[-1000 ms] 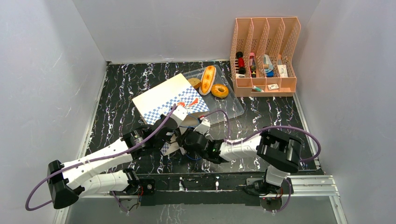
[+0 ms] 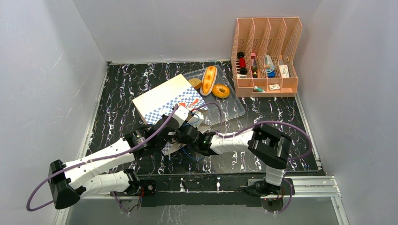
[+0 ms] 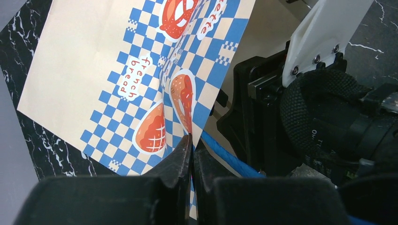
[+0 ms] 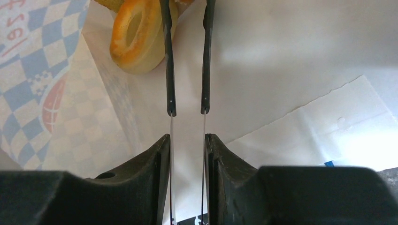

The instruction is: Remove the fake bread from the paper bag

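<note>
The paper bag (image 2: 161, 98), cream with a blue-and-white check, lies tilted on the table. My left gripper is shut on the bag's thin paper edge. Inside the bag, in the right wrist view, a ring-shaped fake bread (image 4: 138, 35) rests against the left side, with part of a greenish-brown piece (image 4: 109, 3) behind it. My right gripper reaches into the bag with its fingers apart. A strip of brown shows between them at the top edge; whether it touches them cannot be told. In the top view both grippers are hidden by the arms.
Behind the bag, a clear tray (image 2: 236, 111) holds a long loaf (image 2: 209, 79), a bagel (image 2: 220, 91) and a round piece (image 2: 195, 83). A pink divided organizer (image 2: 266, 84) stands at the back right. The two arms meet closely at the bag's mouth.
My right gripper has moved back and slightly left, deeper into the bag's mouth. The left arm and the tray's breads have stayed put.
</note>
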